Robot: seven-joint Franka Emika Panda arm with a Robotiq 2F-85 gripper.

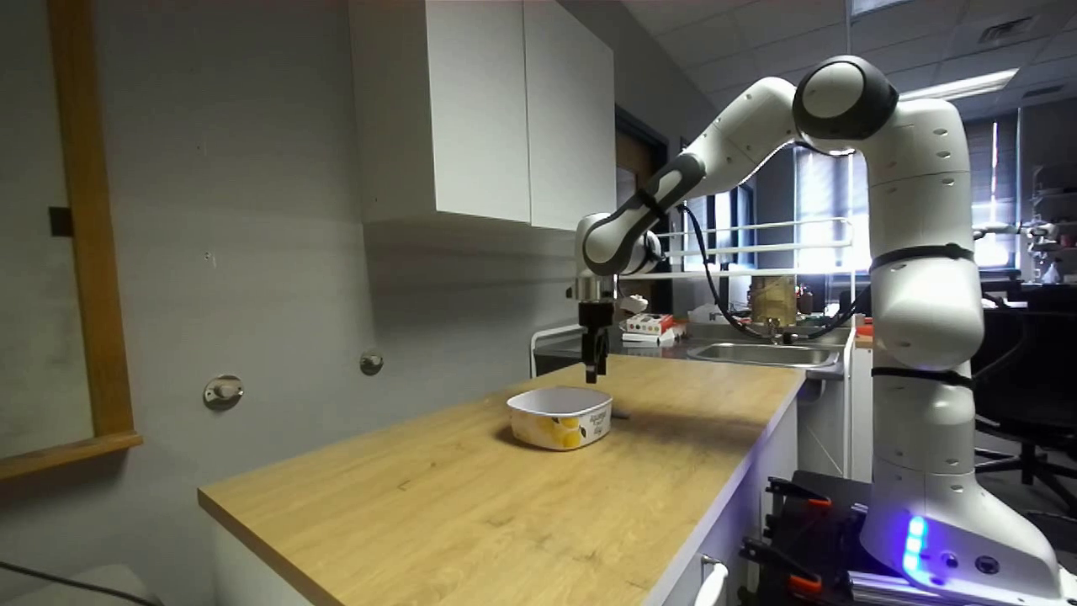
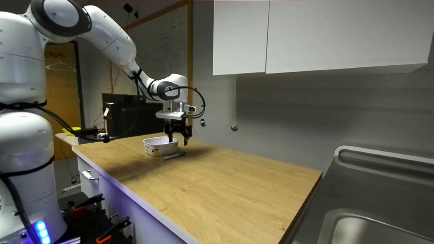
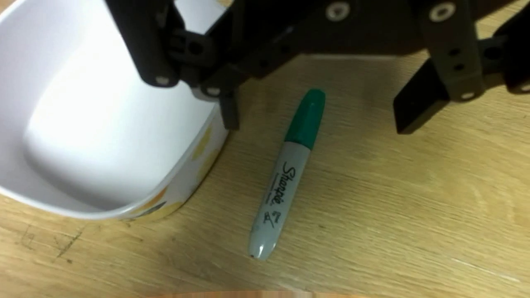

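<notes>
A grey Sharpie marker with a green cap (image 3: 282, 186) lies on the wooden counter, close beside a white bowl (image 3: 196, 166) with a lemon pattern. In the wrist view my gripper is open above the marker, its fingers wide apart with only air between them. The left fingertip (image 3: 229, 111) appears over the bowl's right rim; whether it touches cannot be told. From the second exterior view, the gripper (image 2: 178, 141) hangs above the counter near the bowl (image 2: 159, 146), and the marker (image 2: 175, 156) lies in front of it. The bowl (image 1: 560, 422) hides most of the marker in the first exterior view.
Most of the counter (image 2: 228, 179) is bare. White cabinets (image 1: 520, 111) hang on the wall above it. A sink (image 1: 764, 353) and a red-and-white box (image 1: 648, 324) are past the counter's far end in the first exterior view.
</notes>
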